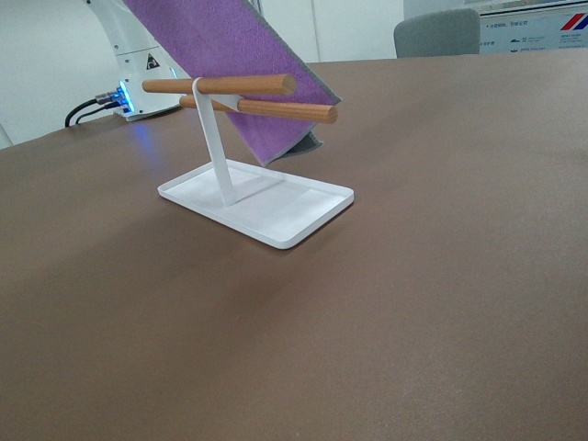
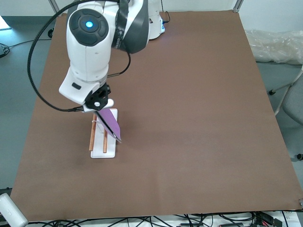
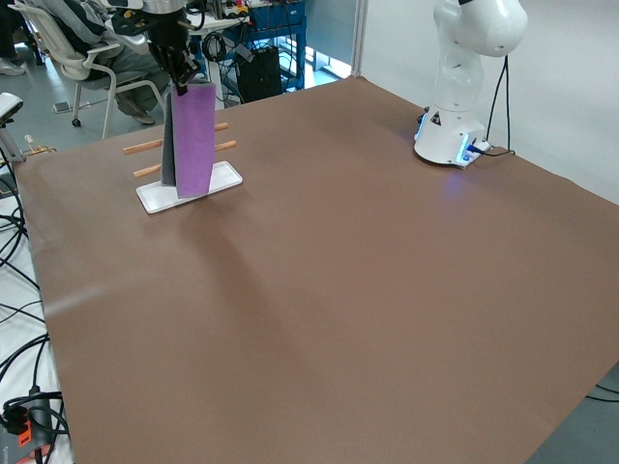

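Observation:
A purple towel with grey backing (image 2: 110, 123) hangs from my gripper (image 3: 180, 85), which appears shut on its upper edge in the right view. The towel (image 1: 248, 55) hangs beside a white stand's two wooden rods (image 1: 248, 84); in the right view the towel (image 3: 198, 140) hangs down in front of them. Whether it rests on the rods cannot be told. The fingertips are largely hidden in the left view and out of frame in the top view.
The brown tabletop (image 2: 199, 118) is otherwise clear. My white robot arm's base (image 3: 445, 140) stands at the table's edge in the right view. Cables (image 2: 151, 222) run along the near edge.

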